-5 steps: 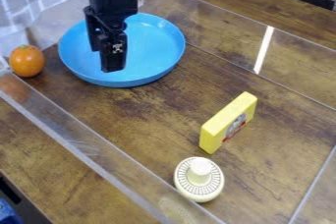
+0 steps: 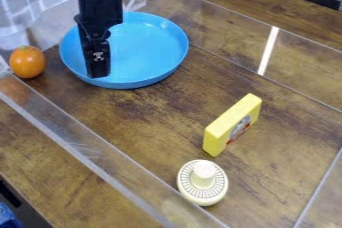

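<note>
A black gripper (image 2: 99,56) hangs at the upper left over a blue round tray (image 2: 150,57), its fingers apart and low over the tray's left part, with nothing seen between them. An orange fruit (image 2: 27,62) sits just left of the tray, a short way from the gripper.
A yellow box (image 2: 233,122) stands at the middle right, and a white round object (image 2: 202,184) with a knob is at the bottom. Clear plastic walls run along the sides. The wooden surface (image 2: 147,142) between is mostly clear.
The gripper has shifted slightly to the left, toward the orange fruit. The other things are where they were.
</note>
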